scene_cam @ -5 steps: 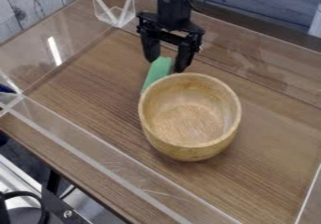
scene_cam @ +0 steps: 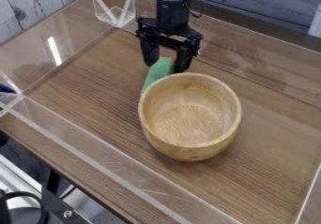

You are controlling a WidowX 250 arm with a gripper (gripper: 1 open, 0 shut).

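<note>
The black gripper [scene_cam: 168, 46] hangs over a green object [scene_cam: 157, 74], with its two fingers spread to either side above that object's upper part. Whether anything is between the fingers is hard to tell. The green object lies on the wooden table, behind and left of a large tan bowl [scene_cam: 189, 117], which partly hides it.
A white wire-like item [scene_cam: 115, 10] stands at the back left. Black cables [scene_cam: 32, 209] lie off the table at the lower left. The table [scene_cam: 75, 97] is otherwise clear to the left and right of the bowl.
The gripper's fingers have drawn somewhat closer together, and it has shifted slightly. The bowl and green object look unmoved.
</note>
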